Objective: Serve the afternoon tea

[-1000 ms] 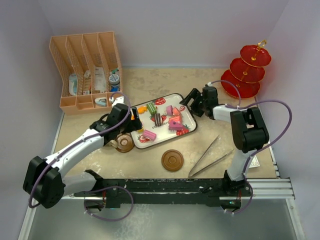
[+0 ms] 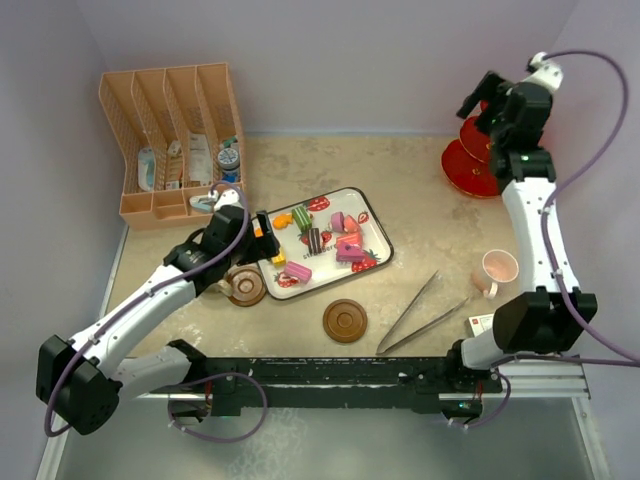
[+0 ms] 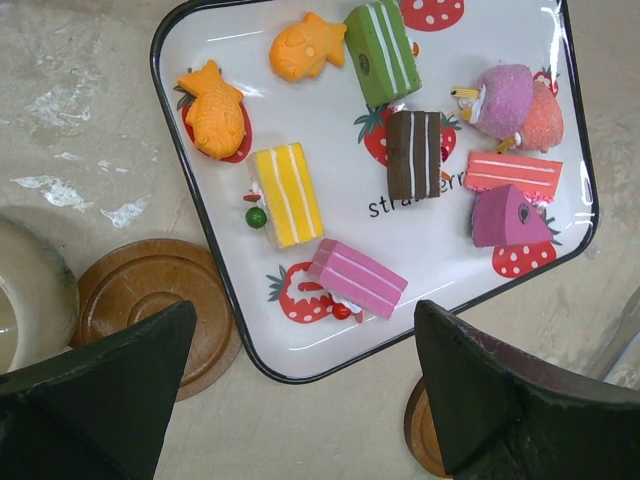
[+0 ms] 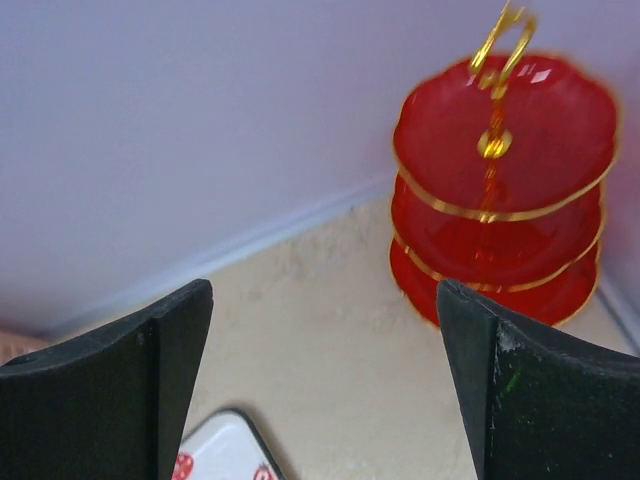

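Observation:
A strawberry-print tray [image 2: 320,280] holds cake pieces: yellow [image 3: 287,195], pink [image 3: 356,276], brown [image 3: 412,155], green [image 3: 380,60], fish-shaped sweets [image 3: 212,115] and others. My left gripper [image 2: 262,235] hangs open over the tray's left side, fingers empty. My right gripper [image 2: 482,88] is raised high at the back right before the red three-tier stand [image 4: 500,180], which it partly hides in the top view; its fingers stand apart with nothing visible between them.
Wooden coasters [image 2: 345,320] lie in front, with tongs [image 2: 420,330] and a pink mug [image 2: 495,270] to the right. A peach-coloured plastic organiser [image 2: 170,140] stands back left. The back middle is clear.
My right arm has risen and moved back-right from beside the tray to the tiered stand. My left gripper has shifted only slightly.

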